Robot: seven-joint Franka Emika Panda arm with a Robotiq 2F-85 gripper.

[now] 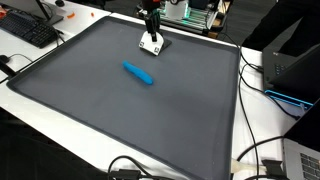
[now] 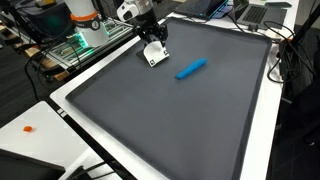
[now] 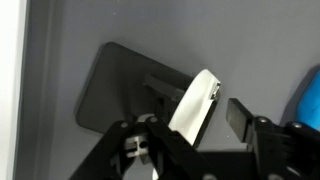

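A white object [image 1: 151,43] with dark marks on its face stands tilted at the back of the grey work surface. A dark square piece [image 3: 120,85] lies beneath and beside it in the wrist view. My gripper is over the white object [image 3: 194,105], whose upper end rises between the fingers. The fingers stand apart, with a clear gap on the right side. In the second exterior view the gripper [image 2: 148,40] is just above the white object [image 2: 156,53]; any contact cannot be made out.
A blue elongated object [image 1: 138,73] lies on the grey surface [image 1: 130,120], a short way from the gripper. The rest of that surface is clear. A laptop [image 2: 265,12], a keyboard [image 1: 29,27] and cables lie around its edges.
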